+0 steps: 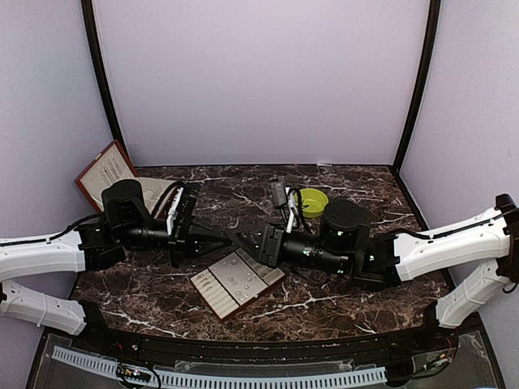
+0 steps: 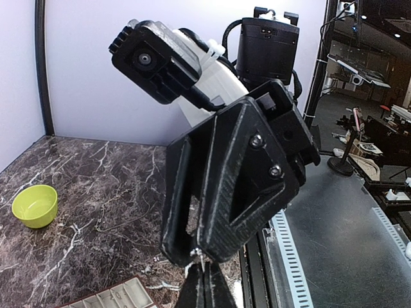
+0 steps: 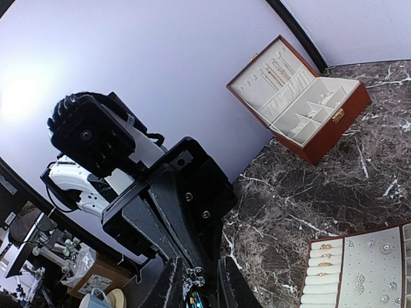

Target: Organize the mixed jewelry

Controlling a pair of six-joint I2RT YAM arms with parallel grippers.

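Observation:
My two grippers meet tip to tip above the counter's middle, left (image 1: 225, 241) and right (image 1: 235, 237). A small sparkly piece of jewelry (image 3: 194, 277) is at the meeting fingertips; which holds it is unclear. The left fingers look shut in its wrist view; the right fingers stand partly apart. Below lies a jewelry tray (image 1: 239, 279) with rings in rolls and studs on a pad. An open brown jewelry box (image 3: 340, 125) with a compartmented interior and necklaces in its lid stands at the back left.
A yellow-green bowl sits at the back right, partly behind the right arm in the top view. Bare marble counter (image 1: 219, 186) lies at the back and around the tray. Walls bound the back and sides.

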